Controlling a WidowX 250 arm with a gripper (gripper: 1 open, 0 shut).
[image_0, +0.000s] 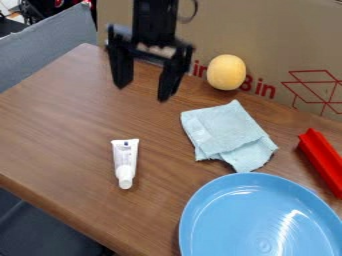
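Note:
My black gripper hangs over the upper part of the wooden table, open, with its two fingers apart and nothing between them. Below it on the table lies a white tube with its cap toward the front. A folded light blue cloth lies to the right of the gripper, and a yellow egg-shaped object sits behind the cloth.
A blue plate fills the front right. A red elongated object lies at the right edge. A cardboard panel stands along the back. The left of the wooden table is clear.

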